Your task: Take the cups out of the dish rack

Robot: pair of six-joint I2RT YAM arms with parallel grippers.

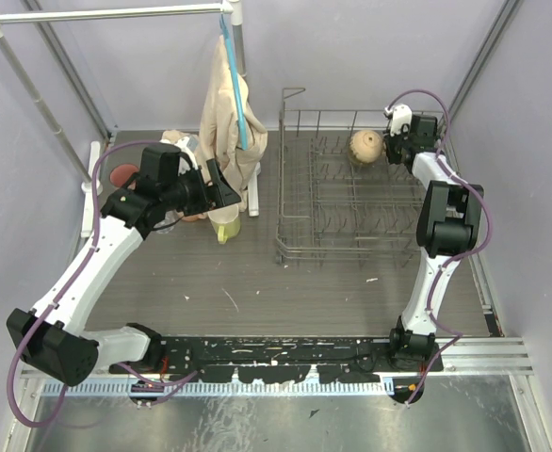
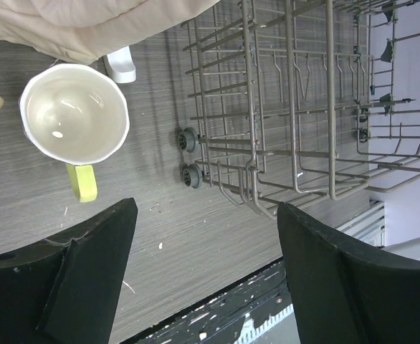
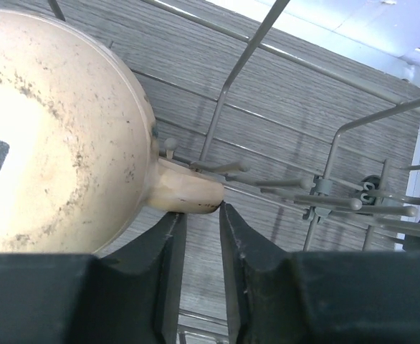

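Note:
One cream speckled cup point(image 1: 365, 146) lies bottom-up in the upper part of the wire dish rack point(image 1: 288, 188); in the right wrist view its body point(image 3: 52, 150) fills the left side, with the handle toward my right gripper. That gripper's fingertips are at the handle, just below it; whether they grip it is unclear. My left gripper point(image 1: 222, 186) is open above the table left of the rack, nothing between its fingers. Below it stands a white cup with a yellow-green handle point(image 2: 74, 115), outside the rack.
A beige cloth point(image 1: 224, 113) hangs from a white rail beside the rack. Other cups point(image 1: 123, 175) are partly hidden behind the left arm. The table's front point(image 1: 257, 301) is clear.

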